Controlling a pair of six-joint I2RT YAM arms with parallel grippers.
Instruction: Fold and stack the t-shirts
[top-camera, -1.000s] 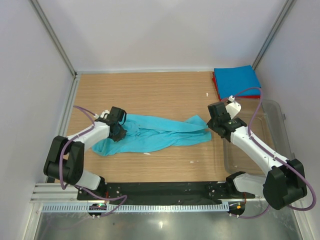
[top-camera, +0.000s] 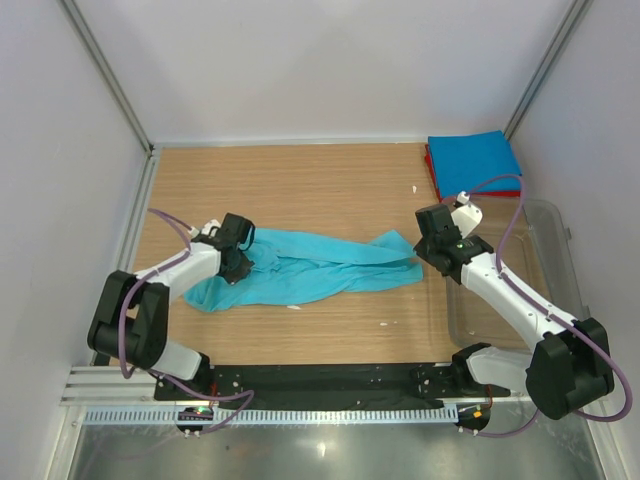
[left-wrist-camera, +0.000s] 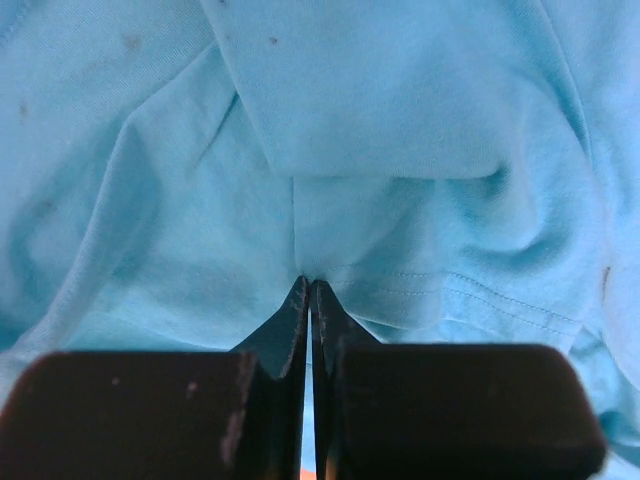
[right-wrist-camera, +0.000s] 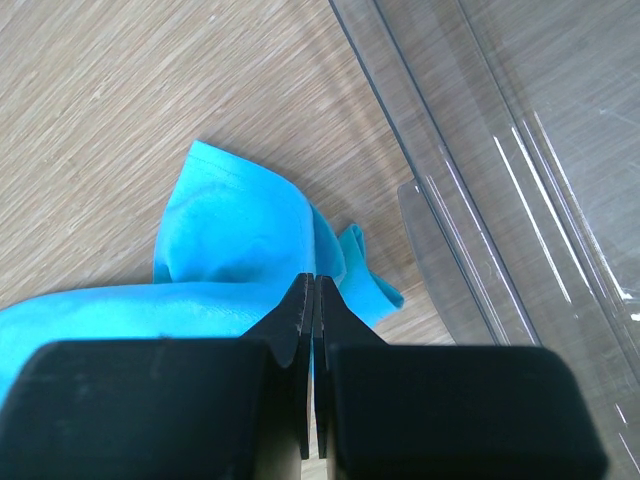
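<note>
A turquoise t-shirt (top-camera: 310, 285) lies rumpled across the middle of the table, in a long loose strip with uneven folds. On its left end, my left gripper (top-camera: 240, 268) is shut, its tips (left-wrist-camera: 308, 284) touching the cloth beside a stitched hem (left-wrist-camera: 500, 305); whether any fabric is pinched does not show. My right gripper (top-camera: 427, 258) is at the shirt's right end. In the right wrist view, its shut fingertips (right-wrist-camera: 312, 280) meet a raised ridge of the turquoise cloth (right-wrist-camera: 230, 220), which seems pinched between them.
A stack with a blue folded cloth (top-camera: 472, 162) on top and red below sits at the back right. Close to my right gripper stands a clear plastic bin (top-camera: 558, 260), its wall near the shirt's right end. Bare wood (top-camera: 300, 190) lies behind the shirt.
</note>
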